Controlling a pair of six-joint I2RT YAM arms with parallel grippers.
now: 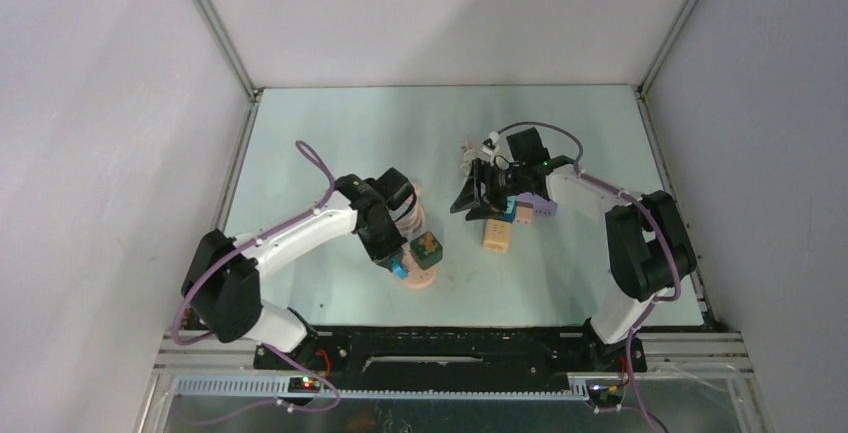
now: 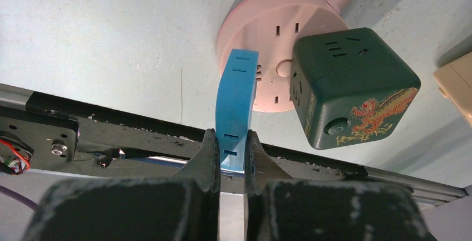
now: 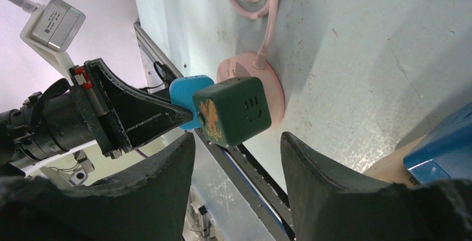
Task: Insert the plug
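Observation:
A round pink socket base (image 2: 267,13) with a pink cable lies near the table's front, left of centre. A green cube plug with a dragon print (image 2: 350,79) (image 3: 236,110) sits on it. My left gripper is shut on a blue plug (image 2: 236,91) (image 1: 398,268), held over the base's edge beside the cube; whether it touches the base is unclear. My right gripper (image 1: 474,198) is open to the right of the base, nothing between its fingers.
A beige block (image 1: 496,238), a blue block (image 3: 439,146) and a purple block (image 1: 543,206) lie under and in front of my right arm. The coiled pink cable (image 3: 247,1) lies behind the base. The back of the table is largely clear.

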